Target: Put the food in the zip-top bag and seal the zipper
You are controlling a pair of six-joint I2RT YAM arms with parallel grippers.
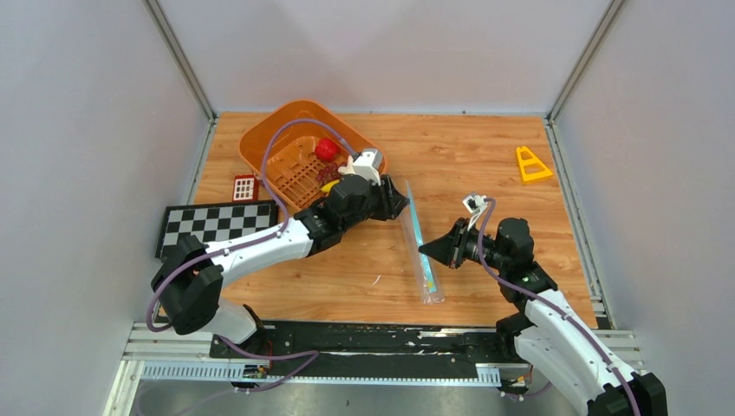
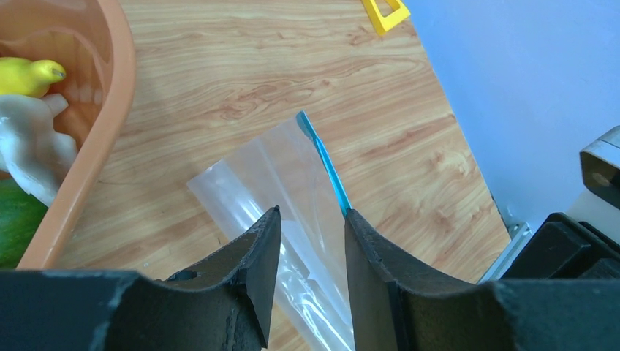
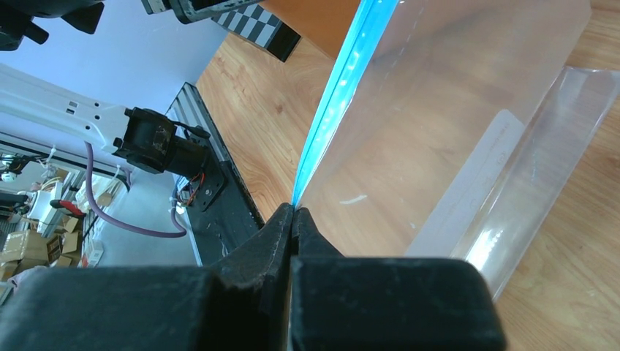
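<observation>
The clear zip top bag is held up edge-on over the middle of the table, its blue zipper strip along the top. My right gripper is shut on the near part of that strip. At the bag's far end, my left gripper stands part open, nothing gripped; in its wrist view the bag shows between and beyond the fingers. No food shows inside the bag. In the orange basket lie a red piece of food, dark red grapes and a yellow piece; the left arm partly covers the basket.
A checkerboard lies at the left, with a small red-and-white card behind it. Toward the back right sits a yellow triangular piece. Bare wood is open between the bag and the right wall.
</observation>
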